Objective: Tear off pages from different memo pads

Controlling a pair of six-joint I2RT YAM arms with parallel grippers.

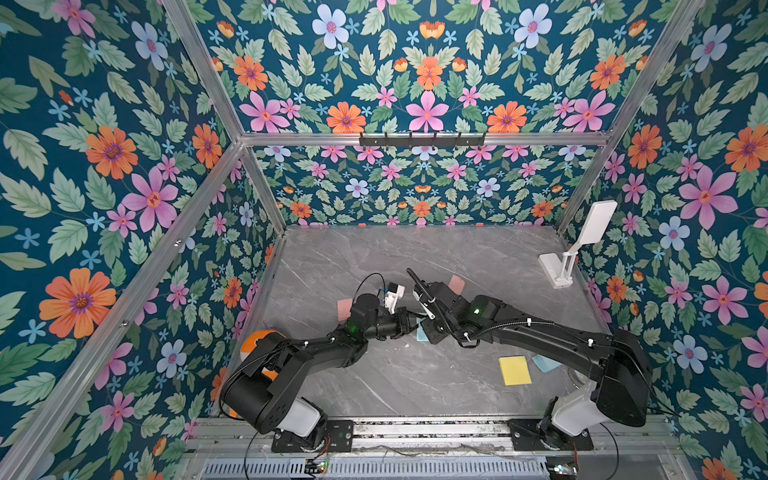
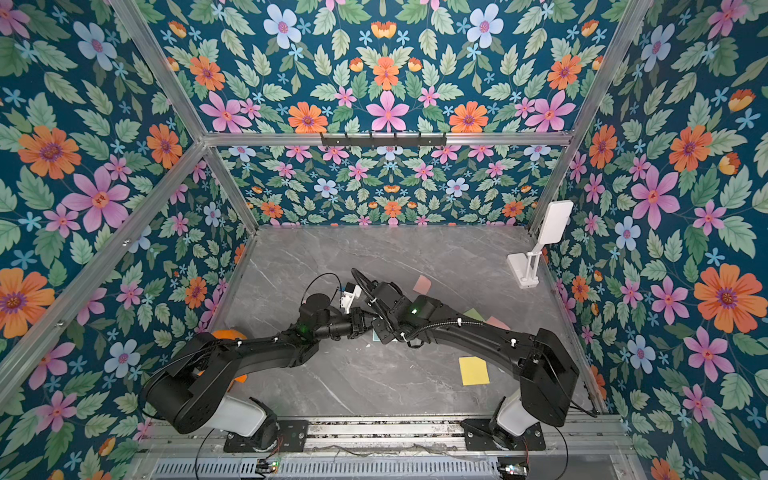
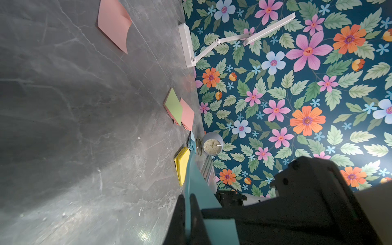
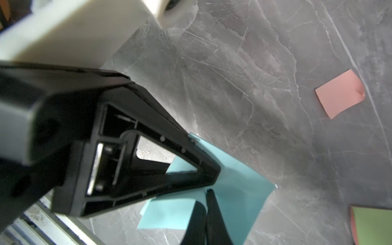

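Observation:
Between the two grippers hangs a blue page [image 1: 421, 333]. My left gripper is shut on it, the thin sheet rising between the fingertips in the left wrist view. The right gripper is shut right beside the left fingers, with blue paper behind and next to its tips; nothing clearly shows between them. On the right of the table lie a yellow pad [image 1: 514, 370], a blue pad [image 1: 546, 363], a green pad [image 2: 473, 314] and a pink pad [image 2: 497, 323], the last two partly covered by the right arm in the top right view.
A loose pink page [image 4: 340, 94] lies behind the grippers; another pink piece [image 1: 344, 309] sits behind the left arm. A white lamp [image 1: 566, 248] stands at the back right. Something orange [image 1: 264, 344] is beside the left arm. The front middle of the table is bare.

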